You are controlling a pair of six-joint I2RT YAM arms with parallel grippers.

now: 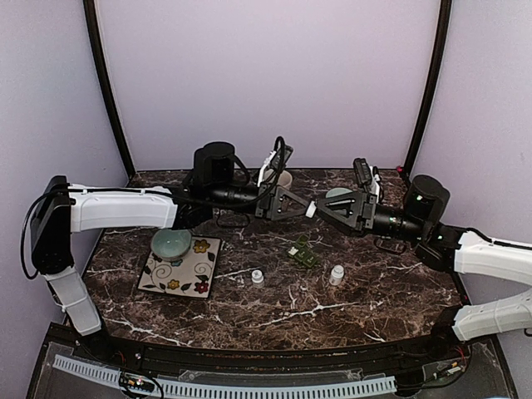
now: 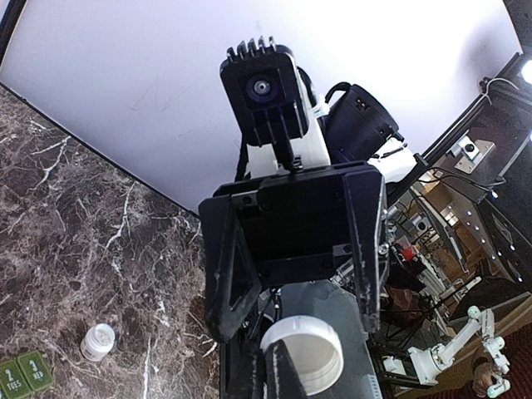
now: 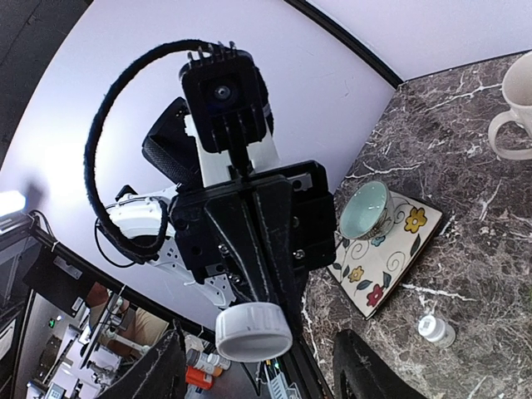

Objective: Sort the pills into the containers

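Note:
My left gripper (image 1: 301, 208) is shut, holding a white bottle cap (image 1: 311, 209) at its fingertips in the middle, above the table; the cap (image 2: 302, 354) shows its hollow side in the left wrist view. My right gripper (image 1: 324, 207) faces it, open, and in the right wrist view its fingers lie either side of the cap (image 3: 253, 332). A green pill organizer (image 1: 302, 253) lies below, marked with days. A small white bottle (image 1: 258, 277) stands left of it, another bottle (image 1: 337, 275) to the right.
A floral board (image 1: 199, 283) with a mint bowl (image 1: 170, 243) is at left. A second mint bowl (image 1: 339, 193) and a cup (image 3: 519, 91) stand at the back. The front of the marble table is clear.

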